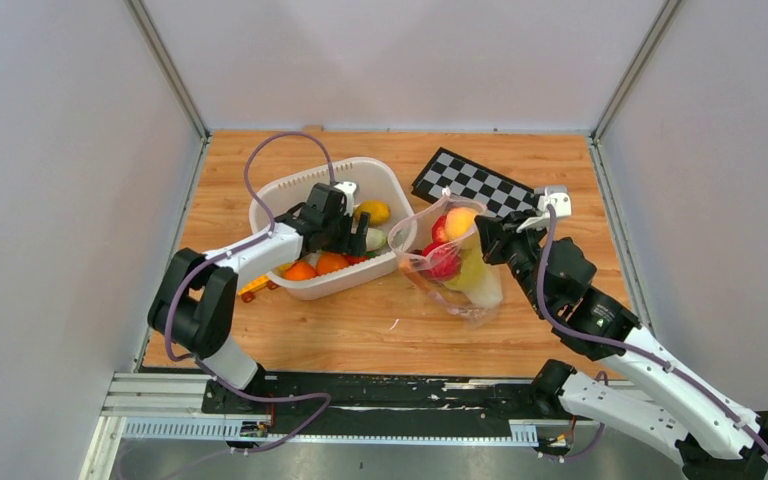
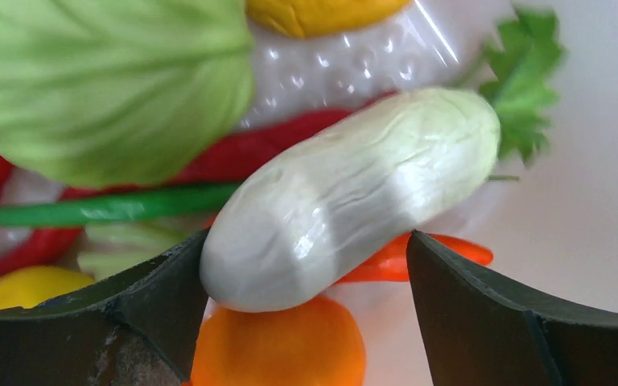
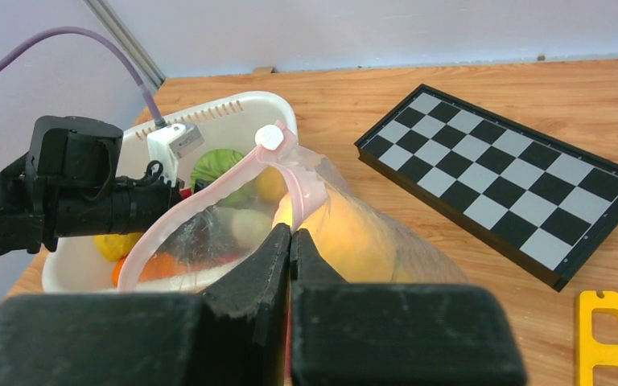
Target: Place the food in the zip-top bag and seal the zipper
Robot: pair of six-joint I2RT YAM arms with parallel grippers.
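The clear zip top bag (image 1: 472, 278) with its pink rim stands mid-table, mouth spread, with red, yellow and pale food inside. My right gripper is shut on the pink rim at the bag's right side. At left, the white basket (image 1: 397, 190) holds more food: a pale oblong vegetable (image 2: 354, 193), an orange (image 2: 282, 346), a green cabbage (image 2: 105, 80), a green pepper (image 2: 113, 207) and several red ones. Low inside the basket, my left gripper is open, its fingers on either side of the pale vegetable's near end. Contact with it cannot be made out.
A checkerboard (image 1: 475, 183) lies behind the bag. A yellow tool (image 3: 611, 338) rests on the table at the right. Near the basket's front left corner is an orange object (image 1: 255, 288). Bare wood lies in front of basket and bag.
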